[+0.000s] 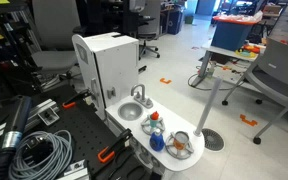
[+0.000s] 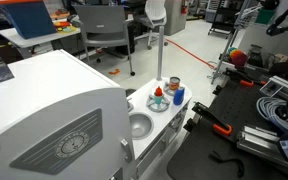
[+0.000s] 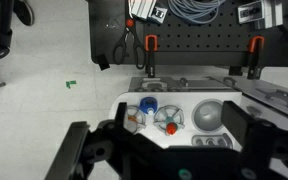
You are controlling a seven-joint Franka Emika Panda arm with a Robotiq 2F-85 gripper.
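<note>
A small blue object (image 1: 157, 142) stands near the front edge of the white toy kitchen's counter (image 1: 212, 142). Behind it, a red-topped item (image 1: 155, 116) rests on a burner; it shows as a red spot (image 3: 171, 128) in the wrist view. An orange-brown can (image 2: 174, 84) sits on the other burner, at the end farther from the sink. My gripper is open above the kitchen, its dark fingers spread along the bottom of the wrist view with nothing held between them. They hide part of the counter.
The sink (image 1: 137, 97) and tall white cabinet (image 1: 109, 65) are both on the same side of the burners. A black table (image 3: 199, 50) along the kitchen's front carries coiled cable (image 1: 44, 155), scissors (image 3: 129, 40) and orange-handled clamps (image 2: 216, 125). Open floor lies beyond the burner end.
</note>
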